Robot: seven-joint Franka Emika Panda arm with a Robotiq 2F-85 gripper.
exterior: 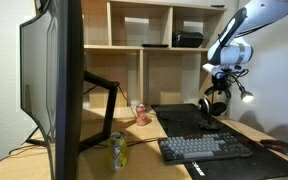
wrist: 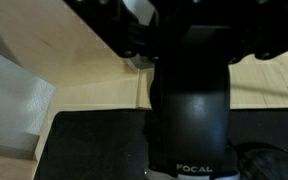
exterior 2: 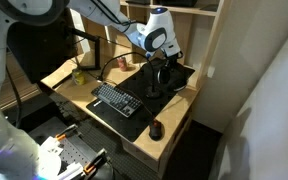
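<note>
Black headphones [exterior: 219, 104] hang below my gripper [exterior: 222, 84] at the right of the desk, close to a dark upright shape [exterior: 205, 112] that may be a stand. In the wrist view, the headphones' dark band [wrist: 194, 125] with "FOCAL" lettering runs up between the fingers, and my gripper is shut on it. Exterior view 2 has the gripper [exterior 2: 165, 62] above the black desk mat; the earcups are hard to separate from the dark shape beneath. Whether the headphones touch that shape, I cannot tell.
A keyboard [exterior 2: 118, 98] lies on the mat, with a black mouse [exterior 2: 156, 130] nearer the desk's front edge. A yellow can [exterior: 118, 151] and a red can [exterior: 141, 115] stand to the left, near the monitor [exterior: 64, 90]. Wooden shelves [exterior: 134, 70] rise behind.
</note>
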